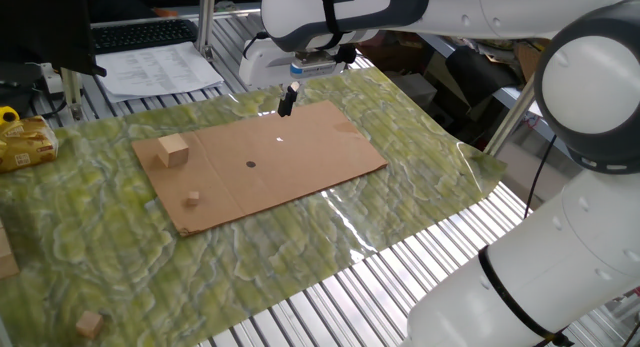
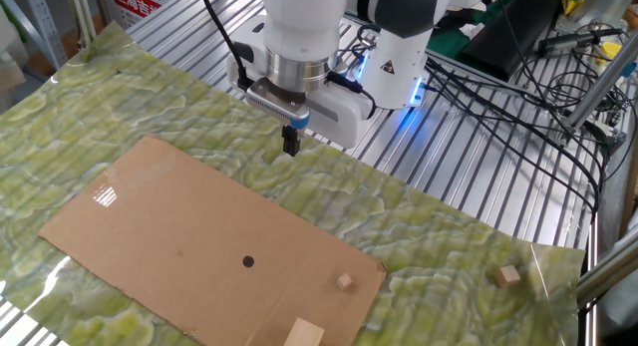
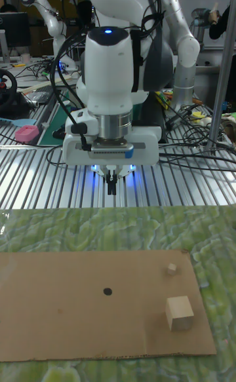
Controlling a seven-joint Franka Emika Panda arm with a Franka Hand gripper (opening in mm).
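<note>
My gripper (image 3: pixel 111 185) hangs above the work area with its dark fingers together and nothing visible between them. In exterior view 1 the gripper (image 1: pixel 288 101) appears over the far edge of a flat cardboard sheet (image 1: pixel 300 165). A large wooden block (image 1: pixel 173 150) and a small wooden cube (image 1: pixel 193 198) rest on the cardboard near one end, apart from each other. Nearer the middle of the sheet is a round black spot (image 1: pixel 250 164). Exterior view 2 shows the gripper (image 2: pixel 290 141) well away from the small cube (image 2: pixel 345 281) and the large block (image 2: pixel 304 333), which is cut off below.
Another small block (image 2: pixel 508 276) lies on the green marbled mat (image 2: pixel 439 231), off the cardboard. At the left edge of exterior view 1 are a partly cut-off wooden block (image 1: pixel 6 255) and a yellow packet (image 1: pixel 26 143). Most of the cardboard is clear.
</note>
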